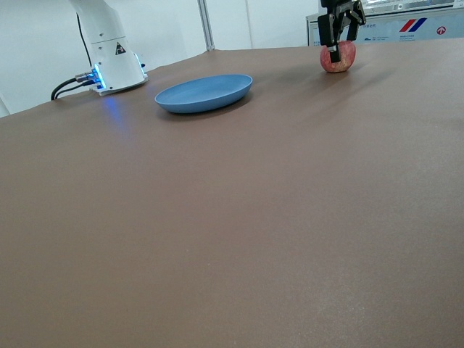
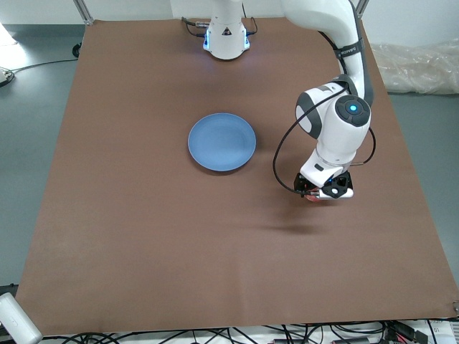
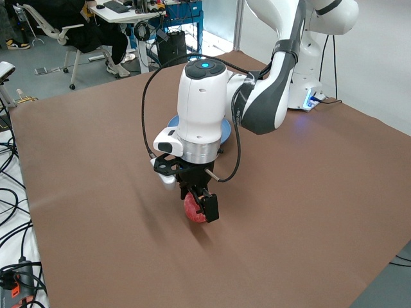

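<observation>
My black gripper [image 3: 202, 199] is low over the brown table at the right of the left view, right at a red apple [image 3: 194, 210], which it mostly hides there. In the top view the gripper [image 1: 335, 40] reaches down over the apple [image 1: 341, 61], fingers beside it; whether they grip it I cannot tell. A blue plate [image 2: 221, 141] lies empty to the left of the gripper in the left view, and behind the arm in the right view.
My white arm base [image 2: 226, 39] stands at the table's back edge. The rest of the brown tabletop [image 2: 179, 244] is clear. Cables [image 2: 215, 337] run along the front edge, off the table.
</observation>
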